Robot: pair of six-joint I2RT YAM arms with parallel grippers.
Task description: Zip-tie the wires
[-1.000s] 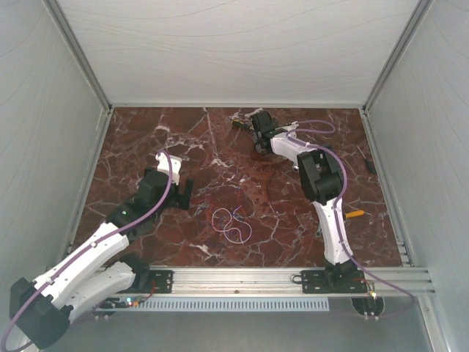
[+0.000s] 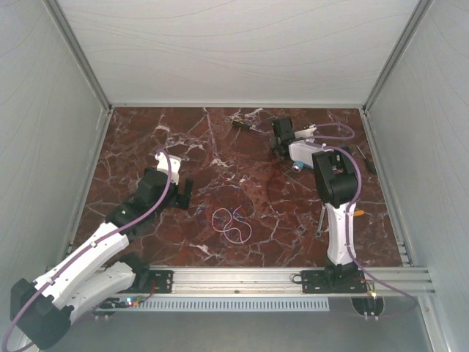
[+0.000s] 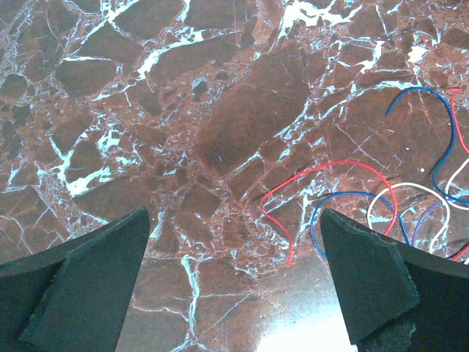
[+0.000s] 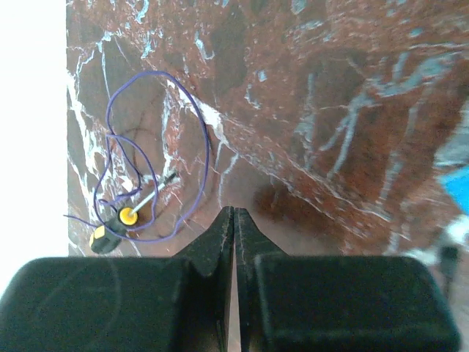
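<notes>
Near the front centre of the marble table lies a loose bundle of wires [image 2: 231, 240]. In the left wrist view a red wire [image 3: 381, 176], a blue wire [image 3: 450, 125] and a white wire [image 3: 421, 186] cross at the right side. My left gripper is open, its right finger overlapping part of the bundle in view; nothing is between the fingers. Over the back right of the table, my right gripper is shut, with nothing showing between its fingertips. I cannot make out a zip tie for certain.
A dark-and-yellow-handled screwdriver [image 4: 110, 232] lies at the back with a looped purple-blue strand [image 4: 205, 139] around it. A blue item [image 4: 458, 187] sits beside the right gripper. An orange-handled tool [image 2: 358, 213] lies right. The table's middle is mostly clear.
My right arm has swung to the right and slightly forward, away from the screwdriver at the back. The left arm and the wires have stayed put.
</notes>
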